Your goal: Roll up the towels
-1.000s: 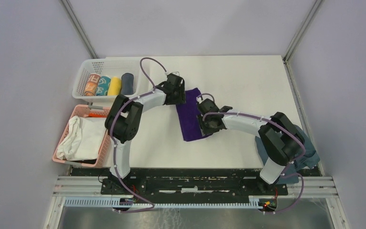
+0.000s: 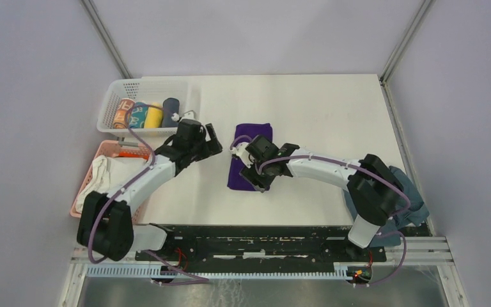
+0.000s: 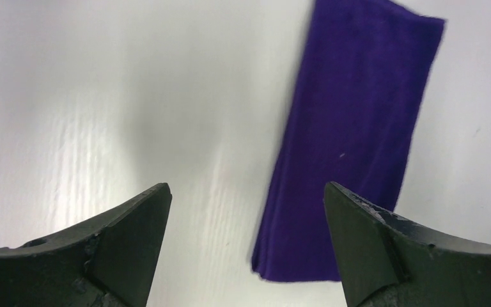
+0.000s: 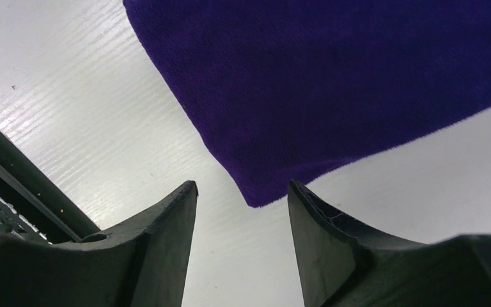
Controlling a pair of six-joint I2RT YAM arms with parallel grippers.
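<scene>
A dark purple towel (image 2: 239, 174), folded into a long flat strip, lies on the white table with its length running from back to front. My left gripper (image 2: 215, 139) stands open to the left of the towel, apart from it. In the left wrist view, one finger (image 3: 364, 246) overlaps the towel's lower part and nothing is gripped. My right gripper (image 2: 257, 183) is over the towel's front right part, open. The right wrist view shows a towel corner (image 4: 256, 192) just beyond and between the open fingertips, with white table around it.
At the back left, a white basket (image 2: 107, 114) holds several rolled towels. A pink basket (image 2: 142, 214) with white cloths is partly under my left arm. Blue-grey cloth (image 2: 413, 192) lies at the right edge. The table's back right is clear.
The towel has shifted left and straightened over the last second. My left gripper has since drawn away from its back end, to the left and forward. The right gripper moved left and slightly forward.
</scene>
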